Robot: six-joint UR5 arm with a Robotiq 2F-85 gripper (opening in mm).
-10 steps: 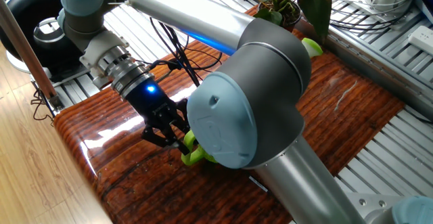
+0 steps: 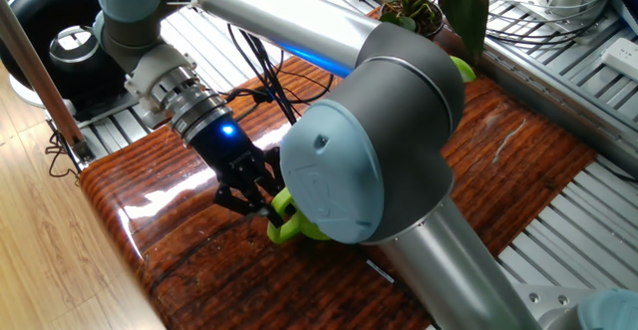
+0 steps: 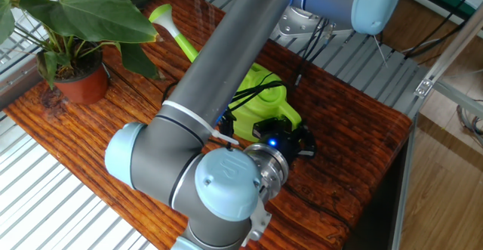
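Note:
A green watering can stands on the wooden table. In exterior view 1 its looped handle shows below the gripper, while the arm's elbow hides most of the body. Exterior view 2 shows more of the can's body and its long spout, partly behind the forearm. My black gripper points down at the handle, its fingers spread apart to either side of the near part of the loop. From the other side the gripper also looks open at the handle. Contact between fingers and handle cannot be made out.
A potted plant stands on the table beyond the spout side. Black cables hang by the arm. The glossy wooden table is bare toward its near-left side in exterior view 1.
Over the last second the gripper and elbow have shifted slightly to the right in exterior view 1. The watering can shows no clear movement.

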